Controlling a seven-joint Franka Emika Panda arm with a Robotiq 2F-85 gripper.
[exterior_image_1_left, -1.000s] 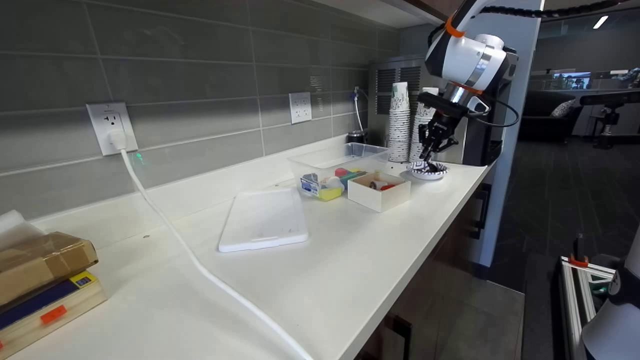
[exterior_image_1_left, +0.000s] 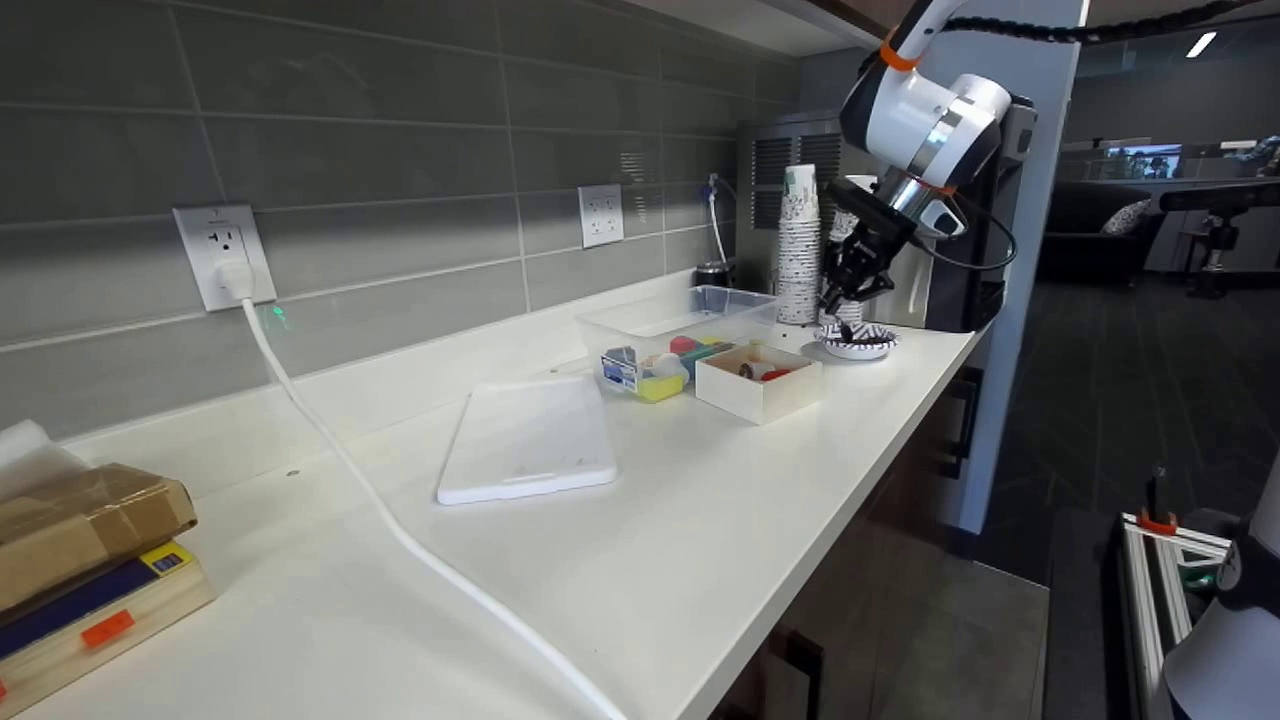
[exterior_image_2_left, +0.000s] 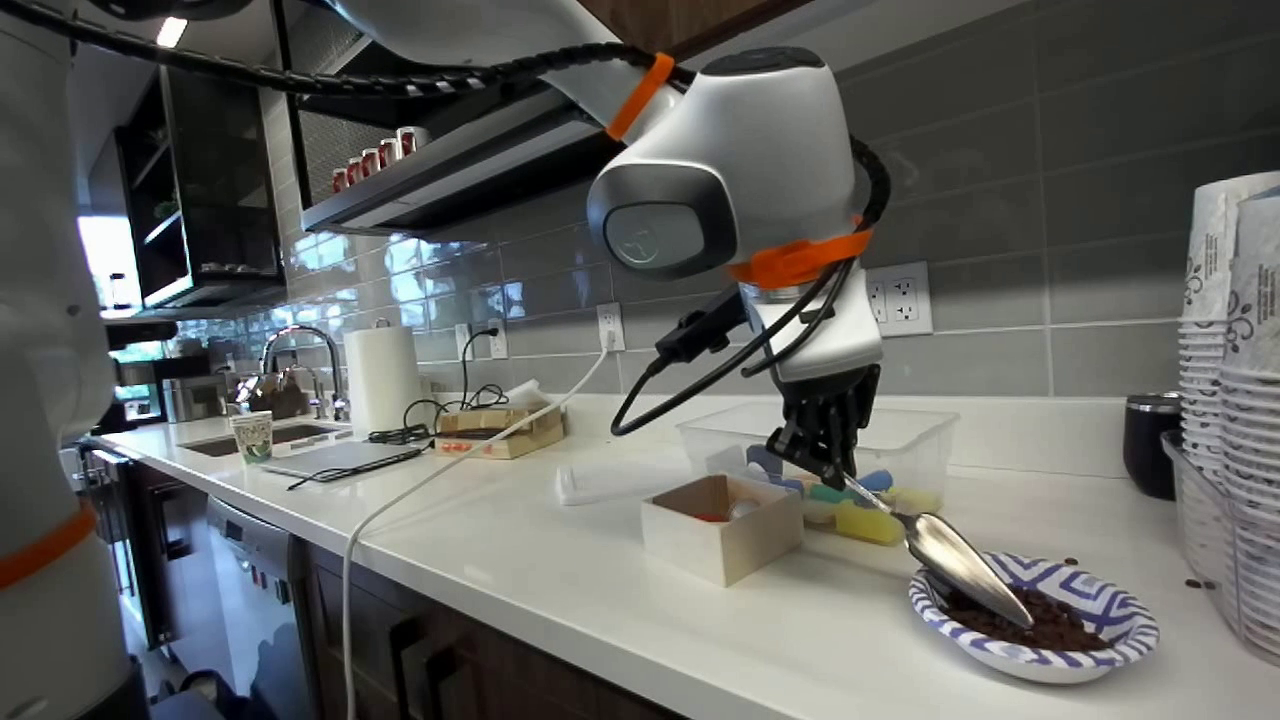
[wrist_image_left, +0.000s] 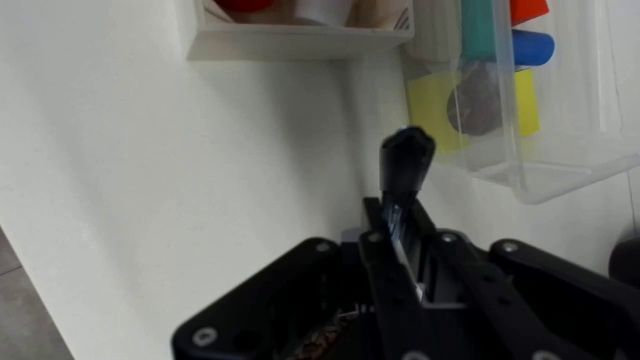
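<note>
My gripper (exterior_image_2_left: 837, 470) is shut on the handle of a metal spoon (exterior_image_2_left: 956, 559), which slants down to the right in exterior view 2. The spoon's bowl reaches over a patterned paper bowl (exterior_image_2_left: 1132, 634), close above the dark brown bits (exterior_image_2_left: 1056, 625) in it; whether it touches them I cannot tell. In the wrist view the closed fingers hold the thin handle (wrist_image_left: 403, 162), whose dark end sticks up; the paper bowl is mostly hidden there by the gripper. Exterior view 1 has the gripper (exterior_image_1_left: 836, 300) above the paper bowl (exterior_image_1_left: 859, 352) at the counter's far end.
Beside the bowl stand a small white box (exterior_image_2_left: 720, 552) with items inside and a clear bin (exterior_image_2_left: 930, 438) of colored things. Cup stacks (exterior_image_2_left: 1236, 480) rise to the right of the bowl. A white lid (exterior_image_1_left: 528, 438) lies flat; a white cable (exterior_image_1_left: 360, 480) crosses the counter.
In exterior view 1 the arm and gripper have shifted a little to the left and lower, and the spoon has moved with them. The bowl and boxes look unmoved.
</note>
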